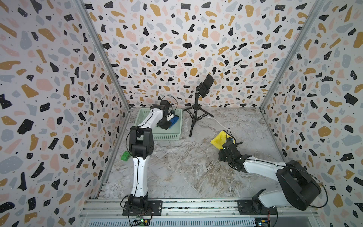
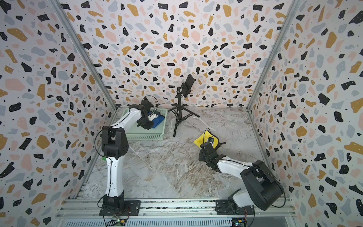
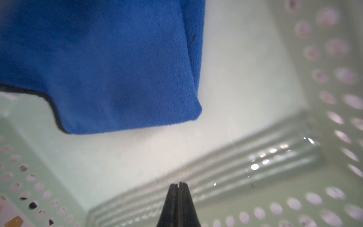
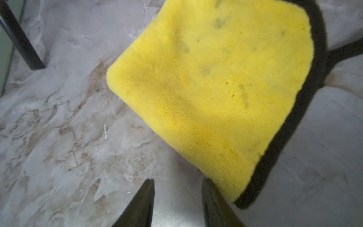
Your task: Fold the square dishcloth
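Note:
The yellow dishcloth [image 4: 211, 83] with a dark edge lies on the marble table at the right. It looks folded, its long fold slanting down to the right in the right wrist view. My right gripper stands open at its near corner, the right finger close beside the cloth and nothing between the fingers. At the left, my left gripper is shut over the basket with empty fingertips. A folded blue cloth [image 3: 124, 68] lies in the basket, apart from those fingertips.
The pale green basket [image 1: 166, 137] stands at the back left. A black tripod [image 1: 196, 107] rises between basket and yellow cloth. A green block [image 1: 125, 155] sits by the left wall. The middle front of the table is clear.

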